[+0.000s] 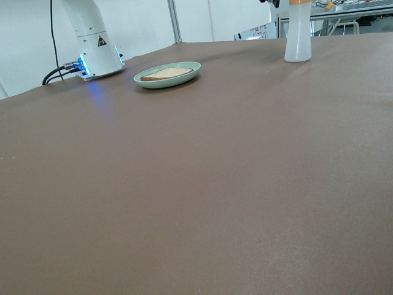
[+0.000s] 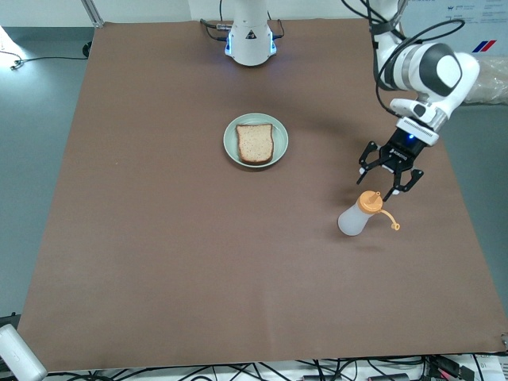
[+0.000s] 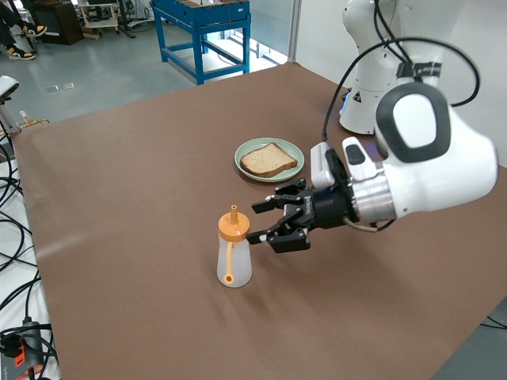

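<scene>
A translucent squeeze bottle [image 2: 353, 218] with an orange cap and dangling strap stands upright on the brown table, also seen in the top view [image 1: 298, 37] and right view [image 3: 234, 265]. My black gripper [image 2: 373, 182] hangs just above and behind the bottle, open, with nothing seen between its fingers; in the right view the gripper [image 3: 252, 222] is beside the cap. A slice of bread [image 2: 255, 143] lies on a pale green plate [image 2: 231, 128] toward the middle back of the table.
A white robot base [image 2: 251, 36] with cables stands at the back edge. Black cables and boxes [image 2: 444, 369] lie along the front beyond the table. The table's middle and front [image 2: 238, 278] are clear.
</scene>
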